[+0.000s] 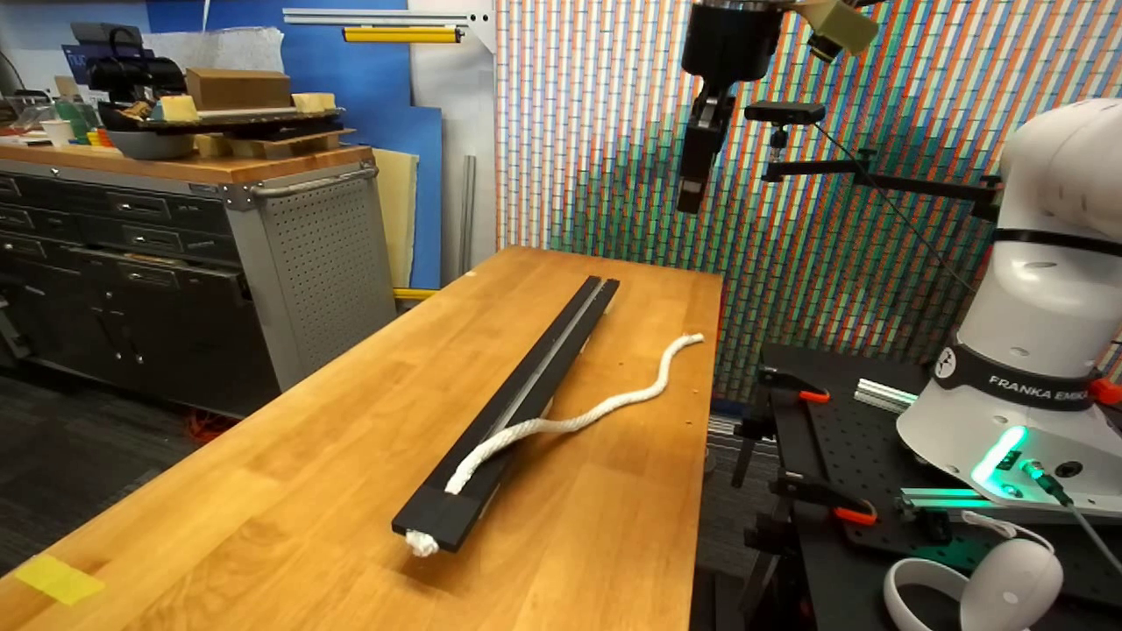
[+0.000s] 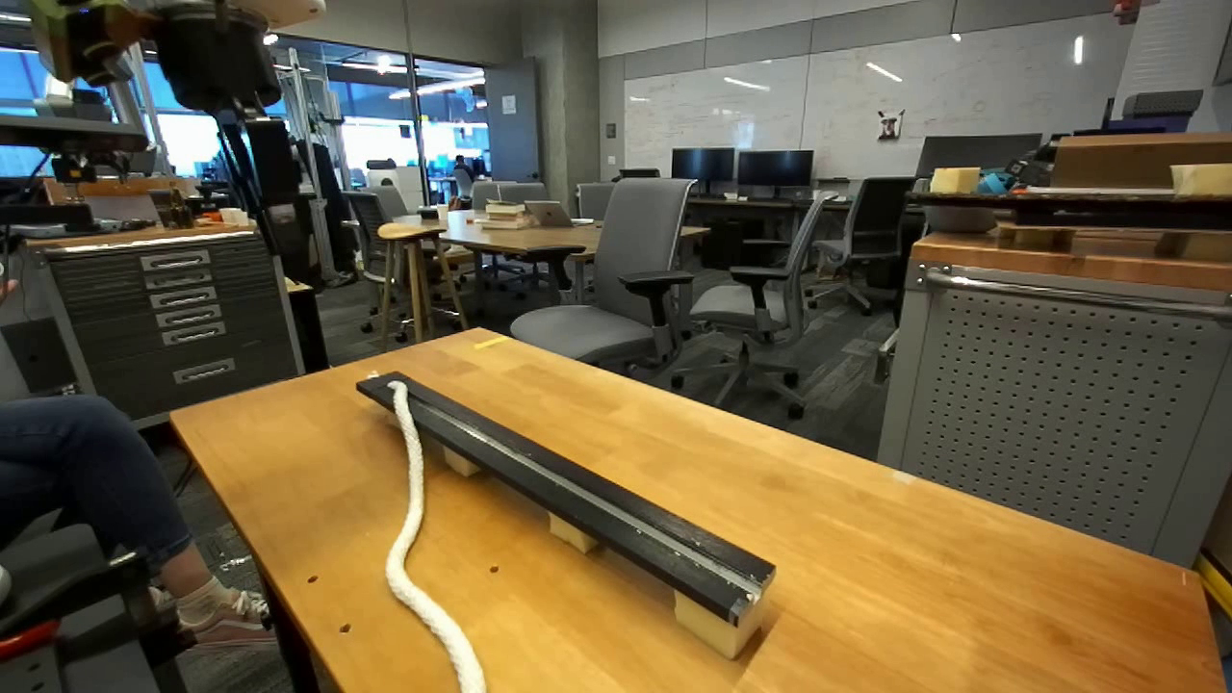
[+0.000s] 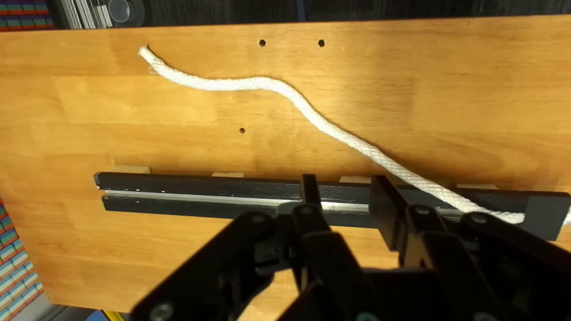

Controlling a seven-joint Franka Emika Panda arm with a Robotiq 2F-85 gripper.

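Note:
A white rope (image 1: 615, 401) runs in a loose curve over the wooden table. One end of the rope (image 3: 428, 185) passes under a dark cover at one end of a long black grooved rail (image 3: 176, 182), with a stub poking out beyond. Away from that end, the rope lies beside the rail, its free end near the table edge. High above the table hangs my gripper (image 1: 689, 205), clear of both rope and rail. In the wrist view its fingers (image 3: 309, 190) stand apart, with a gap and nothing held between them.
Small wooden blocks (image 2: 716, 624) prop the rail off the table (image 2: 924, 554). The tabletop on the rail's far side from the rope is bare. A camera on a mount (image 1: 784, 111) is near the gripper in exterior view 1. A tool cabinet (image 1: 316, 252) stands beyond the table.

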